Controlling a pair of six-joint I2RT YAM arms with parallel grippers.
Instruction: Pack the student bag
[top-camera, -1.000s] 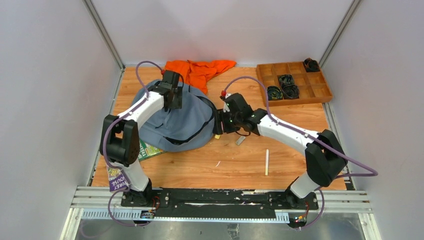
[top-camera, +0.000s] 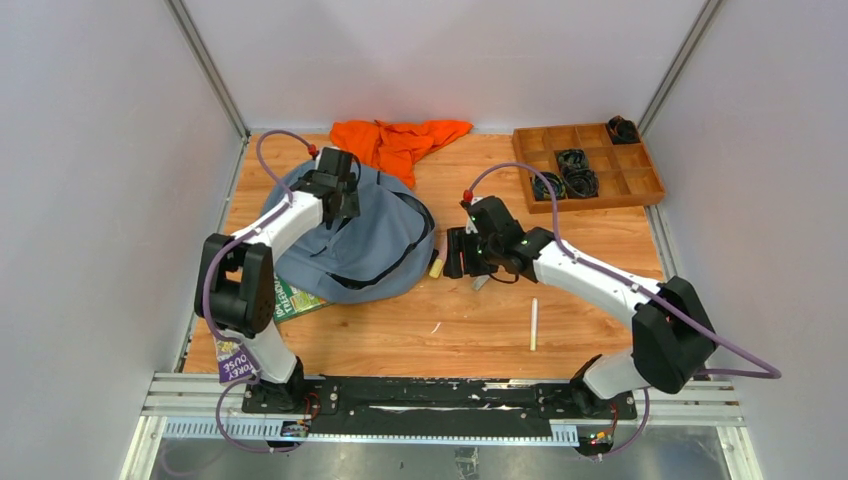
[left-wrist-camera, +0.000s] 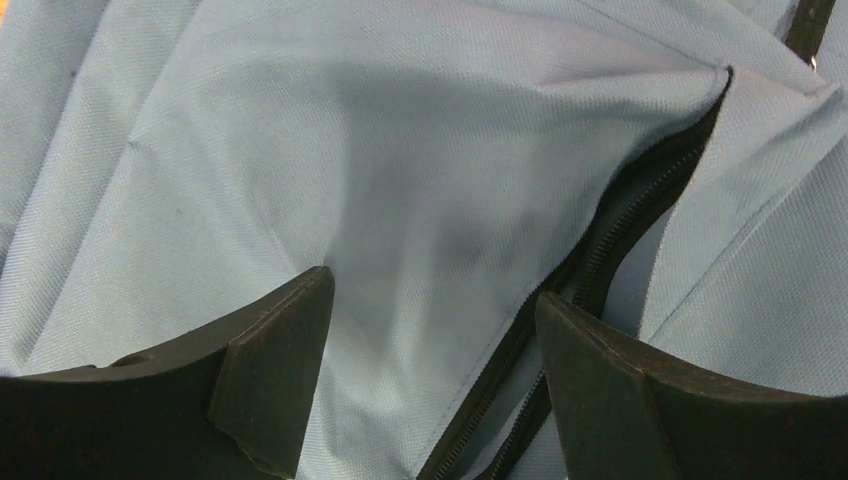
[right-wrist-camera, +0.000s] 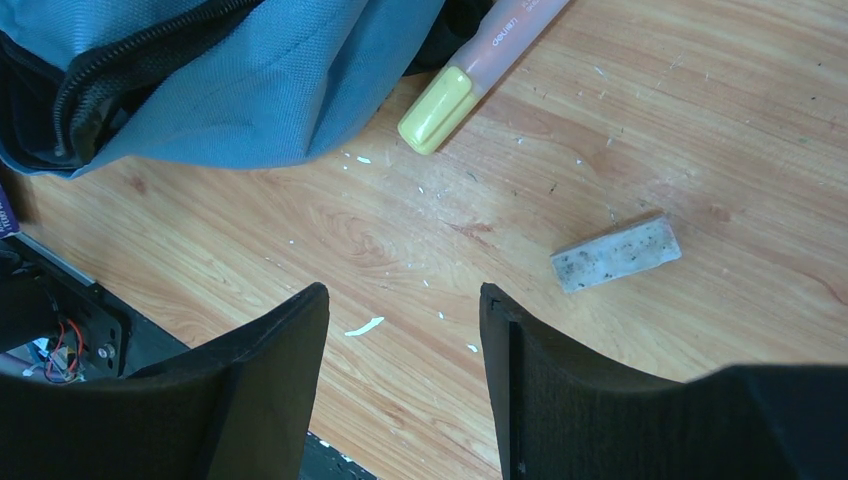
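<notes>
The grey-blue bag (top-camera: 370, 260) lies on the left half of the table. My open left gripper is over its upper fabric, beside a zipper (left-wrist-camera: 660, 180). My right gripper hovers right of the bag, fingers apart with nothing between. Below it lie a pinkish pen-like tube with a yellow cap (right-wrist-camera: 436, 108) and a small whitish block (right-wrist-camera: 615, 255). Green (top-camera: 295, 304) and purple (top-camera: 236, 366) books are partly hidden at lower left. A white stick (top-camera: 533, 323) lies at front right.
An orange cloth (top-camera: 400, 145) lies at the back. A wooden compartment tray (top-camera: 632, 180) with dark coiled items stands at back right. The front middle of the table is fairly clear.
My left gripper moved slightly left over the bag. My right gripper moved slightly right, away from the bag.
</notes>
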